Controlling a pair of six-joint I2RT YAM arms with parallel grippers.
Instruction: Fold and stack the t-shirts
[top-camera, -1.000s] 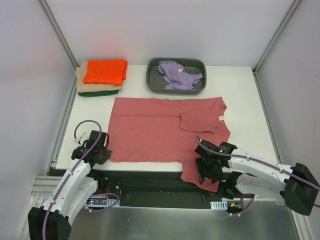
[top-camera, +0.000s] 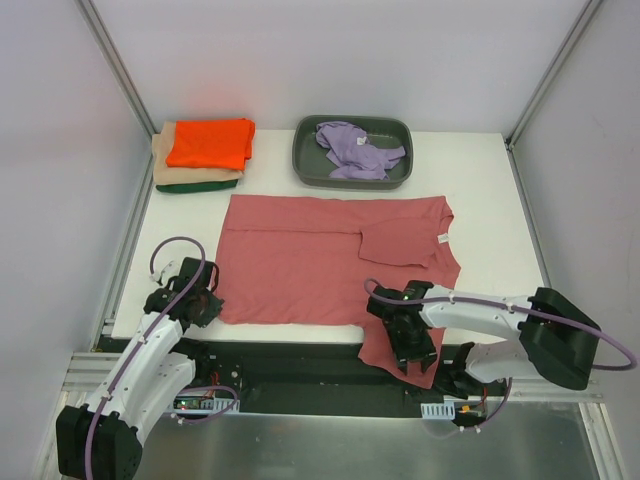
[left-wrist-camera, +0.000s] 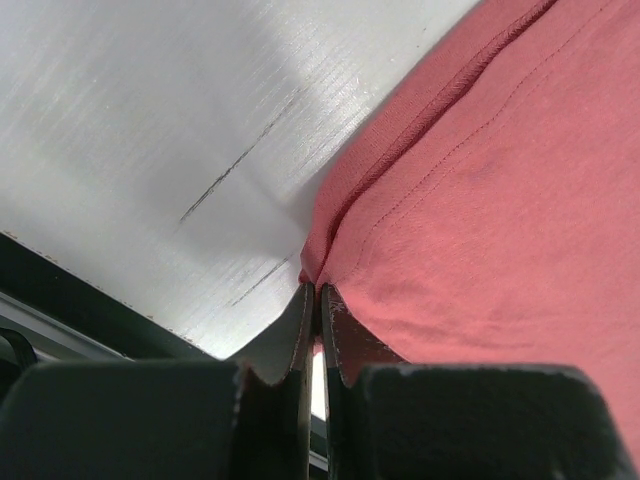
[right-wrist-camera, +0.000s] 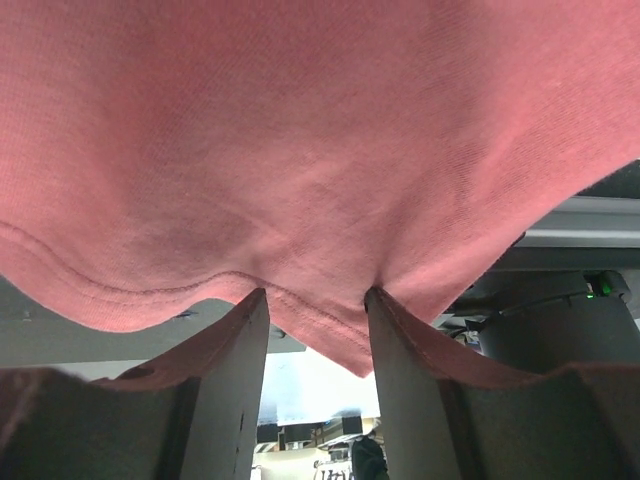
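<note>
A red t-shirt (top-camera: 290, 262) lies spread on the white table, its long side folded over along the far edge and one sleeve (top-camera: 400, 242) laid inward at the right. Its near right part (top-camera: 380, 345) hangs over the table's front edge. At the shirt's near left corner my left gripper is shut, with the hem pinched between its fingertips. Over the hanging cloth (right-wrist-camera: 300, 180) my right gripper stands part open; its fingers straddle the hemmed edge, and whether they touch the cloth is hard to tell.
At the back left is a folded stack with an orange shirt (top-camera: 210, 143) on top. A dark green bin (top-camera: 306, 160) holding a purple shirt (top-camera: 355, 150) stands at the back middle. Bare table (top-camera: 490, 220) lies to the right.
My right gripper has shifted a little left and toward the front edge, over the hanging cloth. The left arm and the rest of the shirt look unmoved.
</note>
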